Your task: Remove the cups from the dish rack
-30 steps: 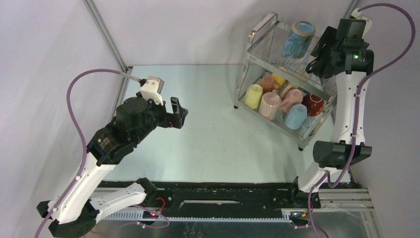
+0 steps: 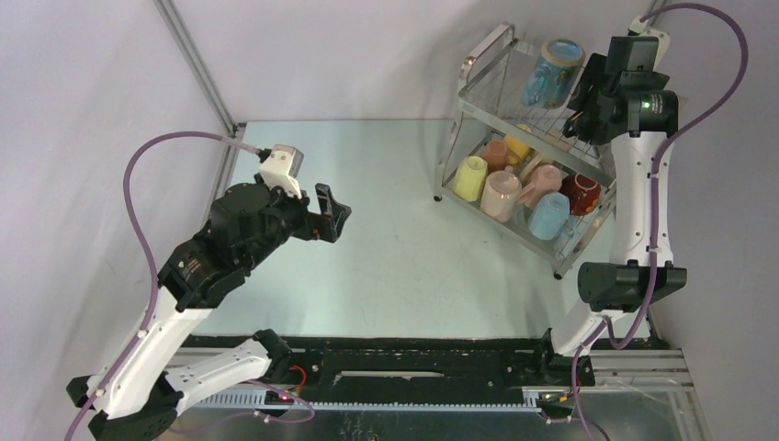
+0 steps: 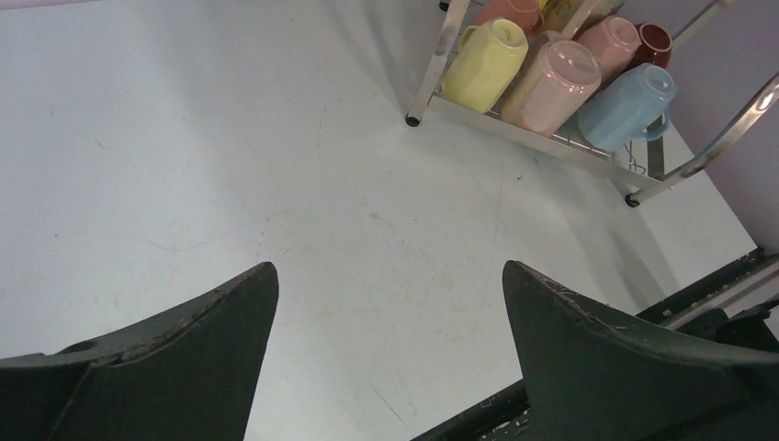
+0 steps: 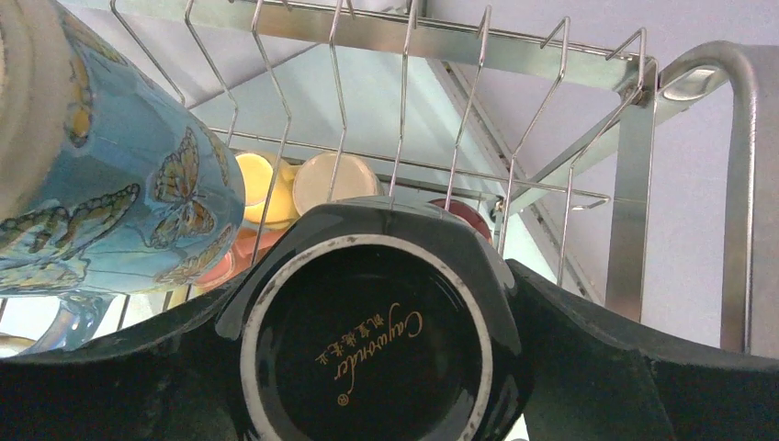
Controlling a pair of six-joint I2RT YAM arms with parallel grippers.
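A two-tier metal dish rack [image 2: 496, 119] stands back right. On its upper tier are a blue butterfly mug [image 4: 138, 175] and a dark mug [image 4: 366, 340], around which the fingers of my right gripper are spread, open by their look. The lower tier holds several mugs, among them a yellow one [image 3: 482, 66], a light pink one [image 3: 551, 87] and a light blue one [image 3: 625, 110]. My left gripper hangs open and empty over the left of the table, away from the rack.
The table [image 2: 386, 257] is clear in front and left of the rack. Walls stand close behind and right of the rack; the rack's raised side rail [image 4: 753, 184] is beside my right gripper.
My right gripper and arm have moved slightly left in the top view, over the rack. The left gripper has shifted very slightly.
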